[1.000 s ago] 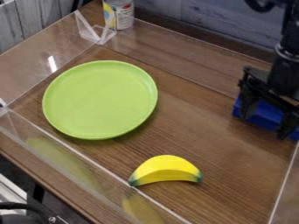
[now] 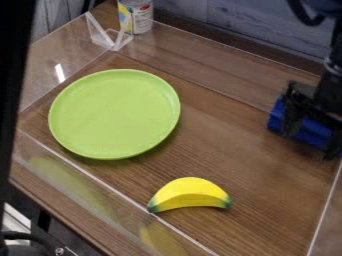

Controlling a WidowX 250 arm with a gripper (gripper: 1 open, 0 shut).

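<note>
At the right edge of the camera view my black gripper (image 2: 307, 108) is over a blue object (image 2: 286, 116), open, its fingers down around that object and partly hiding it. A green plate (image 2: 114, 112) lies on the left of the wooden surface, and a yellow banana (image 2: 191, 193) lies near the front, apart from both.
A can (image 2: 135, 15) and a clear angular plastic piece (image 2: 107, 32) stand at the back left. A transparent wall runs along the left and front edge. The middle of the wooden surface (image 2: 221, 110) is clear.
My gripper has shifted slightly at the blue object over the last second. The plate and banana are unmoved.
</note>
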